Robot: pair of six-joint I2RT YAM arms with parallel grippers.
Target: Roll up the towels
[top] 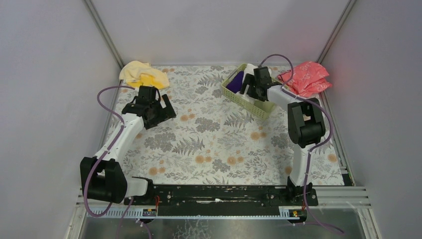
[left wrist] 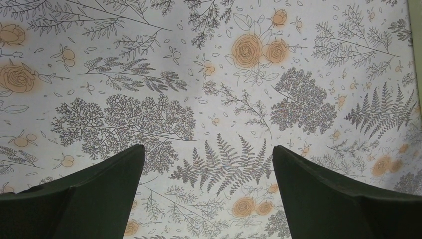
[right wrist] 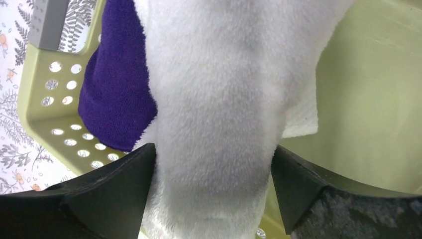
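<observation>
A white towel (right wrist: 214,99) lies in the green basket (top: 259,113), bunched lengthwise under my right wrist view. My right gripper straddles it with the fingers well apart, one on each side and close against the fabric. Beside the white towel, at the basket's left end, sits a purple towel (right wrist: 119,84). In the top view the right arm hides part of the basket. Over the bare tablecloth at left hangs my left gripper, open and empty. Behind it a yellow towel (top: 143,74) lies crumpled in the far left corner.
A red crumpled bundle (top: 309,79) occupies the far right corner, close to the basket. The middle and front of the flowered tablecloth (top: 209,149) are clear. Walls stand close at the left, right and back.
</observation>
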